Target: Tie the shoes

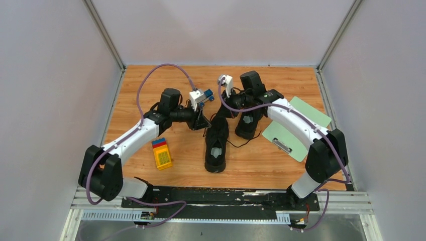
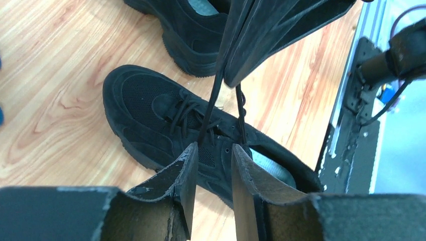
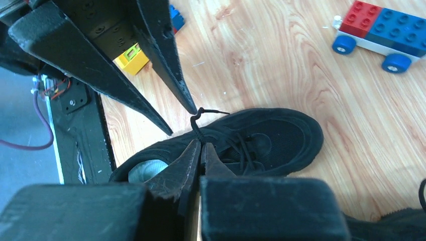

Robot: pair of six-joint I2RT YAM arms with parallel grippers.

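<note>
The near black shoe [image 1: 216,145] stands toe-away in the middle, a second black shoe [image 1: 246,128] to its right. My left gripper hangs over the near shoe's laces, its fingers parted, no lace visibly held. My right gripper is shut above that shoe, a black lace [image 3: 196,123] rising from its tips. In the left wrist view, dark lace strands run up from the shoe toward the right gripper.
A yellow toy with bricks [image 1: 162,156] lies at the left. A blue and red brick car [image 3: 382,30] sits behind the shoes. A green clipboard [image 1: 296,125] lies at the right.
</note>
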